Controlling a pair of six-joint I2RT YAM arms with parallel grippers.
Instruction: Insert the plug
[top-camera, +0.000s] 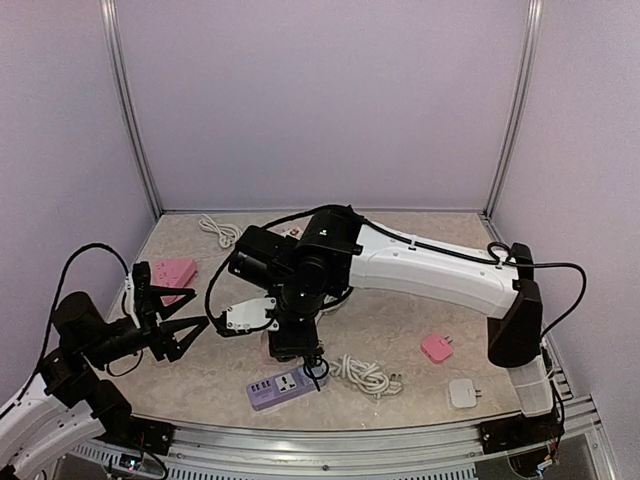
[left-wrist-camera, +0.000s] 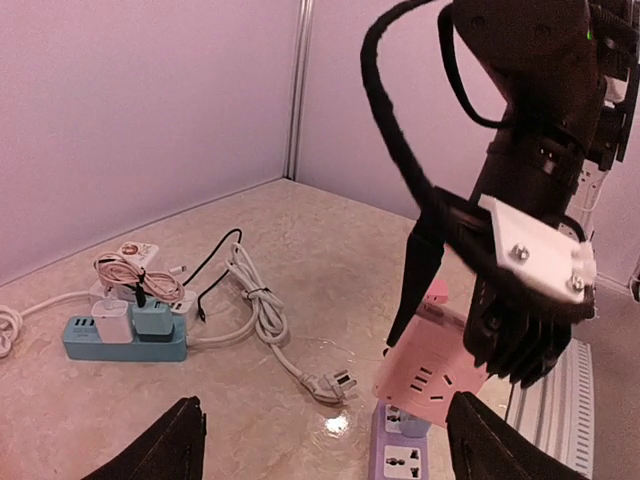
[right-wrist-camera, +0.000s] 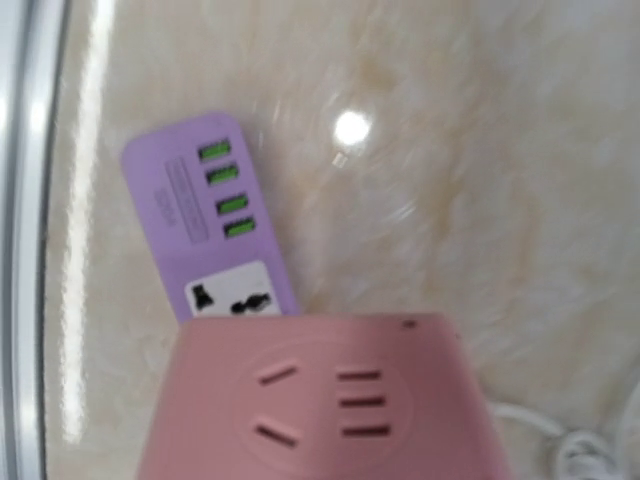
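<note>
A pink plug adapter (left-wrist-camera: 425, 365) hangs tilted above the purple power strip (left-wrist-camera: 398, 462), with my right gripper shut on it. In the right wrist view the adapter's socket face (right-wrist-camera: 325, 405) fills the bottom; the gripper's fingers do not show there. Beyond it lies the strip (right-wrist-camera: 210, 215), partly covered, with a row of green USB ports and part of its white socket in sight. The adapter's prongs are hidden. From above, the strip (top-camera: 262, 393) lies at the front edge. My left gripper (top-camera: 196, 310) stands open and empty at the left.
A coiled white cable (top-camera: 366, 377) lies right of the strip. A pink charger (top-camera: 437, 347) and a white charger (top-camera: 464, 393) sit farther right. A pink block (top-camera: 175, 272) stands behind my left gripper. The left front of the table is bare.
</note>
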